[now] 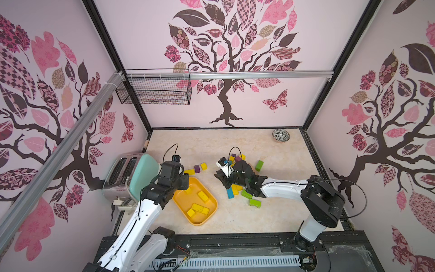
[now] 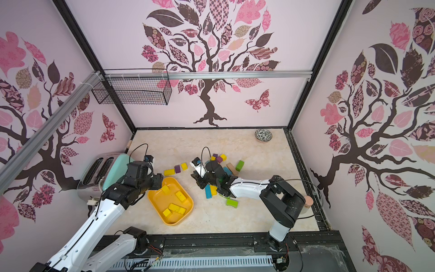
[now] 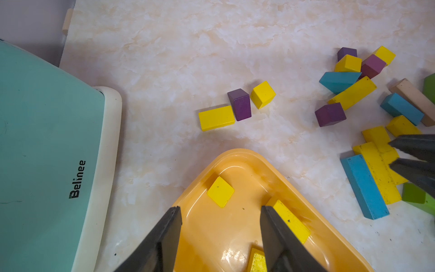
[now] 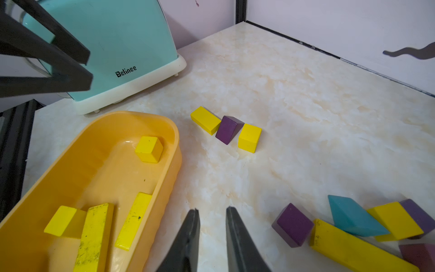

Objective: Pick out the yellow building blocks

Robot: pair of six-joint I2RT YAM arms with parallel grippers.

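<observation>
An orange tray point(image 1: 212, 210) holds several yellow blocks point(image 3: 220, 191). My left gripper hangs open above it. A yellow bar point(image 3: 216, 117) and a yellow cube point(image 4: 249, 138) lie behind the tray beside a purple block point(image 3: 240, 103). My right gripper is over the table right of the tray; its fingertips look slightly apart in the right wrist view, with nothing visible between them. More yellow blocks point(image 3: 378, 176) lie right of the tray among blue, purple and green blocks.
A mint toaster point(image 1: 142, 174) stands left of the tray. A patterned bowl point(image 1: 281, 134) is at the back right. The back of the table is mostly clear.
</observation>
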